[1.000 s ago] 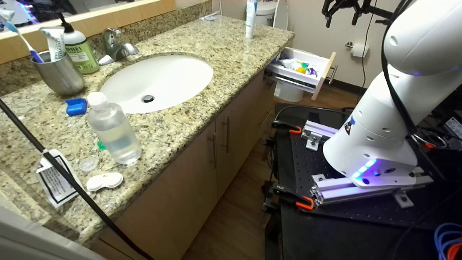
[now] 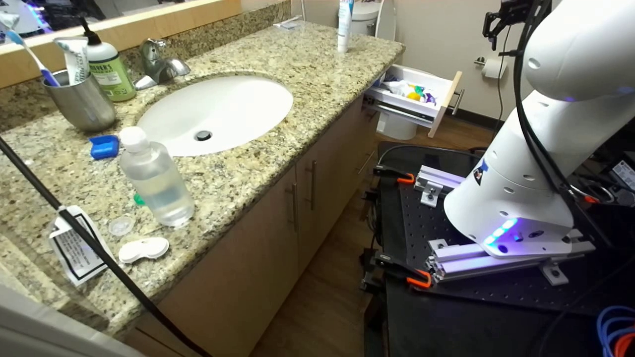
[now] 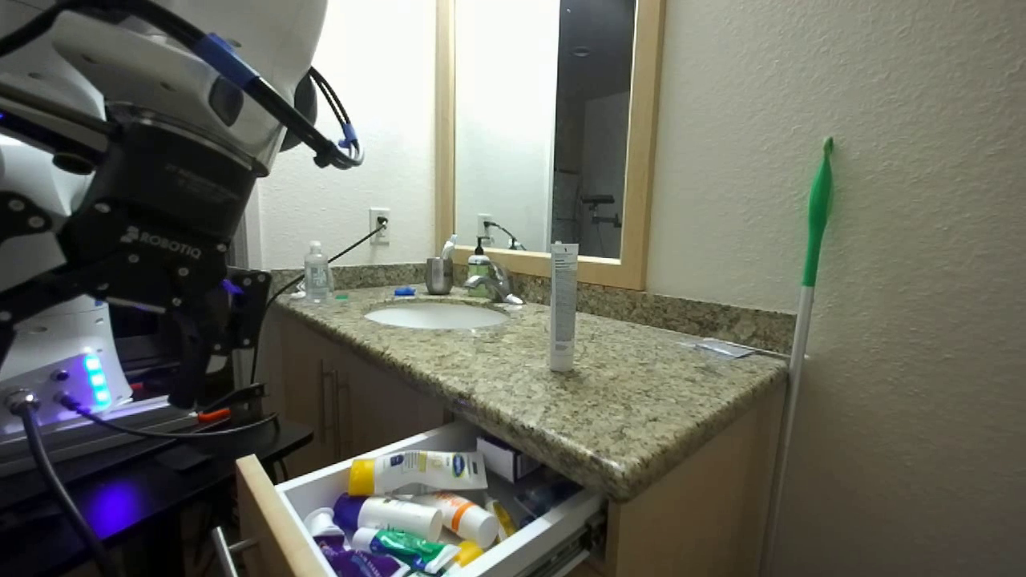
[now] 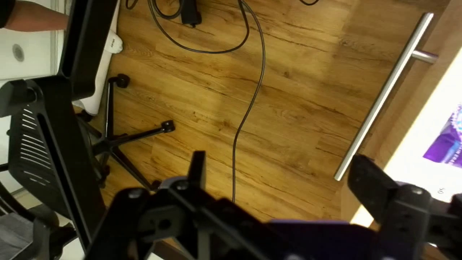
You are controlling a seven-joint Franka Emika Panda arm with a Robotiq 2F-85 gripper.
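Observation:
My gripper stands open, its two fingertips far apart with only wood floor and a cable seen between them. In exterior view 1 it hangs in the air at the upper right, beyond the open drawer [image 2: 441, 95]; in exterior view 2 it looms large at the left. That drawer holds several tubes, among them a white one with a yellow cap [image 3: 418, 472] and a purple one [image 4: 450, 141], seen at the wrist view's right edge. On the counter a white tube [image 3: 563, 308] stands upright, well away from the gripper.
The drawer's bar handle [image 4: 383, 97] juts out at the wrist view's right. A sink [image 2: 217, 113], a clear bottle [image 2: 158, 178] and a metal cup [image 2: 83, 104] occupy the counter's other end. The counter around the upright tube is mostly clear.
In exterior view 1 my gripper has moved to the right and slightly down, and has turned. The drawer and the counter items look unchanged.

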